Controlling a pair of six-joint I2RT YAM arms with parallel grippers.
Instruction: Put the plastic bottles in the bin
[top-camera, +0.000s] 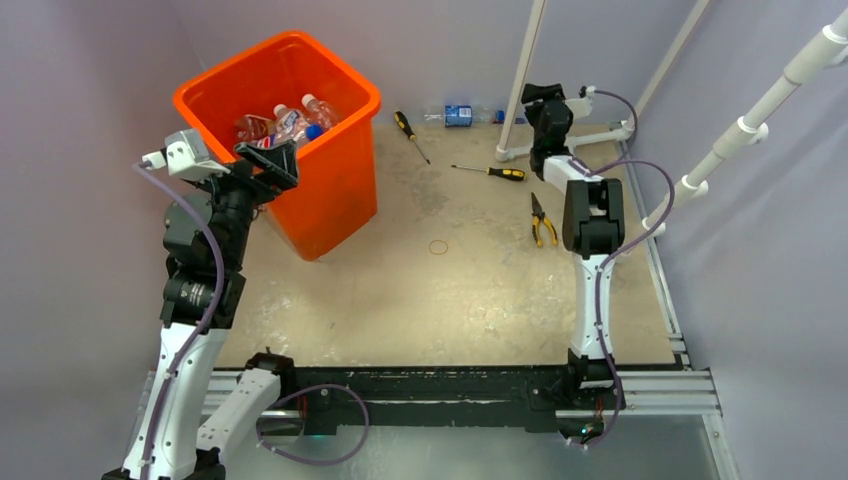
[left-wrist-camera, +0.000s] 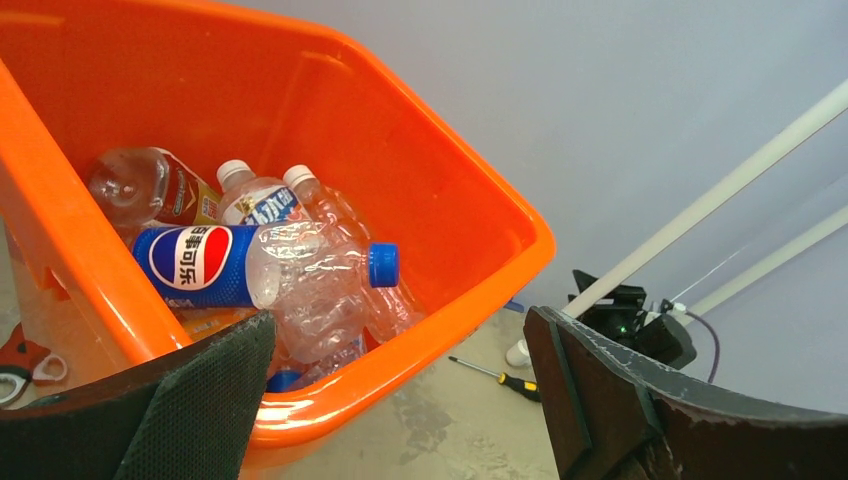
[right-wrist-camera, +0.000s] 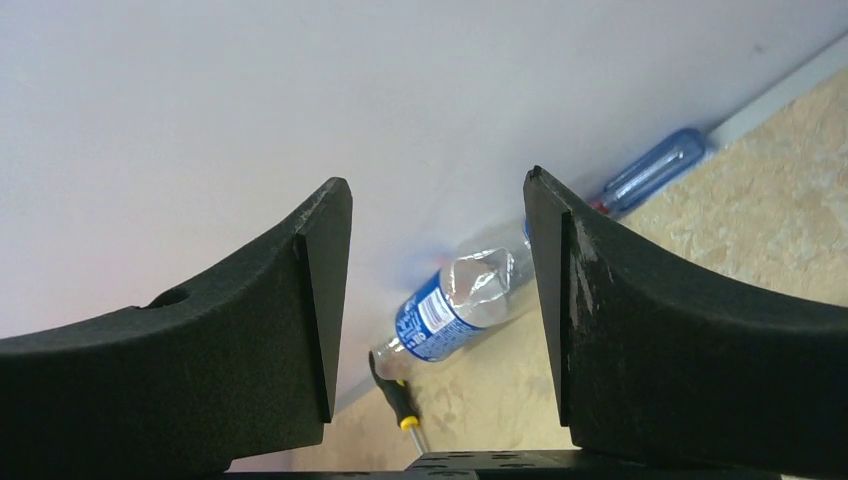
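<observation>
The orange bin (top-camera: 340, 190) stands at the back left and holds several bottles, among them a blue-labelled Pepsi bottle (left-wrist-camera: 215, 262). Over the bin's near rim my left gripper is open, nothing between its fingers. A clear bottle with a blue label (top-camera: 458, 116) lies on its side along the back wall; it also shows in the right wrist view (right-wrist-camera: 440, 315). My right gripper (top-camera: 535, 95) is at the back right, by the white pipe frame. Its fingers (right-wrist-camera: 310, 320) stand apart with nothing held; the bottle is beyond them, partly hidden by one finger.
Near the bottle lie two screwdrivers (top-camera: 404, 124) (top-camera: 506, 174), and yellow-handled pliers (top-camera: 543, 224) are beside the right arm. A white upright pipe (top-camera: 523, 75) rises between the right gripper and the bottle. The middle of the board is clear apart from a thin ring (top-camera: 438, 247).
</observation>
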